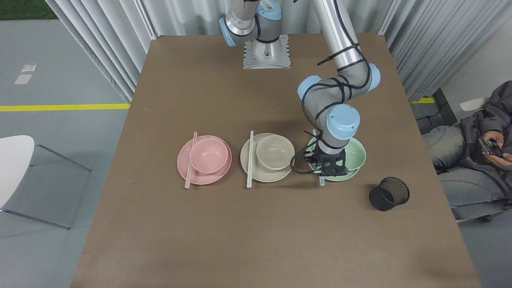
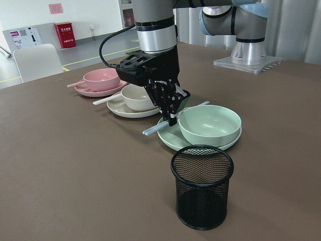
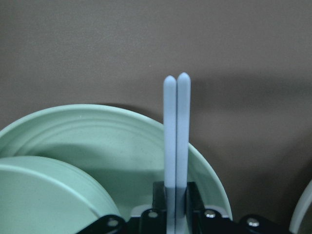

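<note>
In the wrist view, my gripper is shut on a pair of light blue chopsticks (image 3: 182, 126), its fingertips either side of them over the rim of the mint plate (image 3: 92, 126). The mint bowl (image 2: 209, 128) stands on that plate beside the chopsticks. In the left view the chopsticks lie at a slant across the plate under my gripper (image 2: 173, 115). The front view hides much of that plate and bowl behind the arm.
A pink setting (image 1: 209, 156) and a cream setting (image 1: 275, 151), each with chopsticks, sit to the left. A black mesh cup (image 1: 389, 194) stands front right. My own arm's base (image 1: 266, 60) is at the back. The near table is otherwise clear. A seated person is at the right.
</note>
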